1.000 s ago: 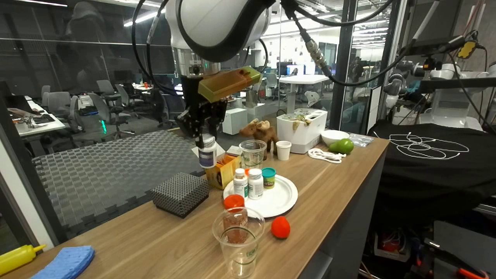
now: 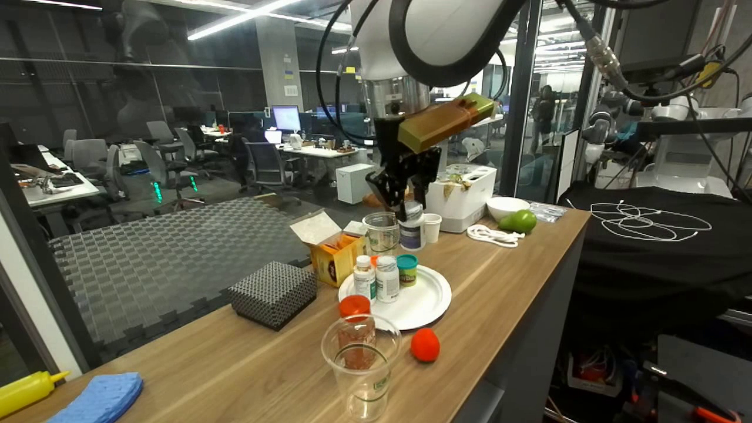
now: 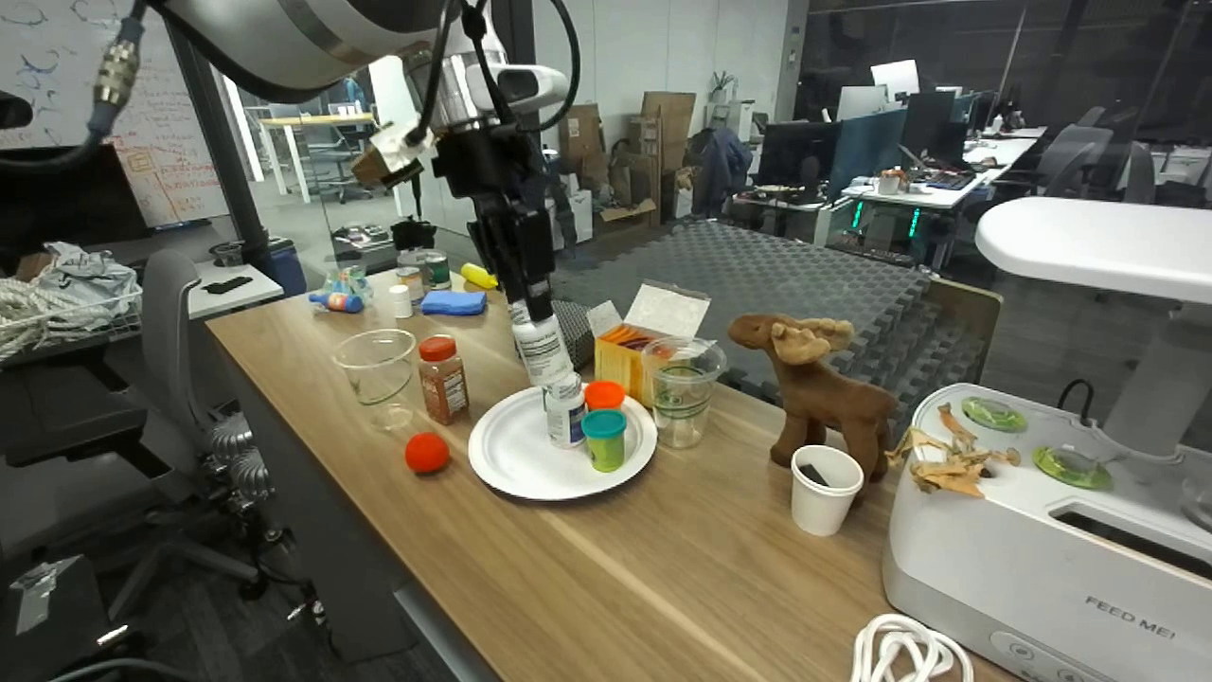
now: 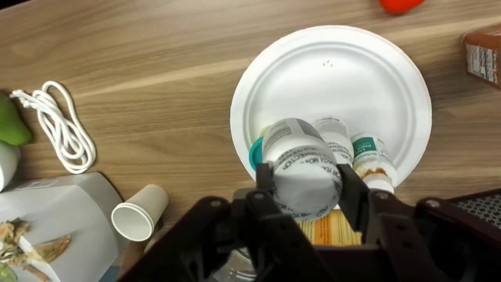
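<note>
Held between my fingers is a white bottle [image 4: 305, 181] with a dark label; my gripper is shut on it. In exterior view 1 the bottle [image 2: 412, 229] hangs from the gripper [image 2: 409, 201], and in exterior view 2 the bottle [image 3: 542, 345] appears slightly tilted. The white plate [image 4: 328, 75] lies below in the wrist view, its far half bare. Standing on it are two white bottles, one plain [image 2: 388, 279] and one with a green label [image 2: 364, 279], beside a teal-lidded tub [image 2: 407, 270]. An orange-red lid [image 3: 604, 394] shows behind that tub.
Around the plate are an open yellow box [image 2: 331, 264], a clear cup [image 3: 682, 392], a red-lidded jar [image 3: 443, 381], a red ball [image 3: 427, 453] and another clear cup [image 3: 378, 381]. A paper cup [image 3: 824, 489] and brown moose [image 3: 824, 386] stand near the white appliance [image 3: 1023, 557].
In exterior view 1 the gripper has moved right with the white bottle, from above the yellow box to beyond the clear cup, in front of the moose. The things on the table look unmoved.
</note>
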